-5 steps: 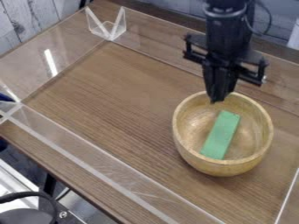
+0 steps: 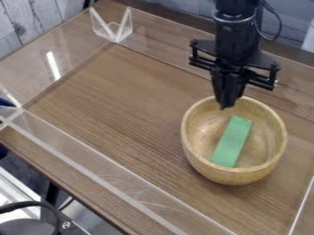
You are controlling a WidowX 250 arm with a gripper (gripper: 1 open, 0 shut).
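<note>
My black gripper (image 2: 229,92) hangs just above the back rim of a round wooden bowl (image 2: 271,145), its tip pointing down and looking shut, with nothing visible between its fingers. A green rectangular block (image 2: 230,141) lies tilted lengthwise inside the bowl.
The wooden table (image 2: 98,101) is clear to the left of the bowl. A clear angular piece (image 2: 113,27) stands at the back left. Black cables or parts (image 2: 25,222) are at the bottom left corner, and the table's edge runs along the left.
The arm has shifted slightly and its tip has come a little lower toward the back of the bowl. The bowl and block look unmoved.
</note>
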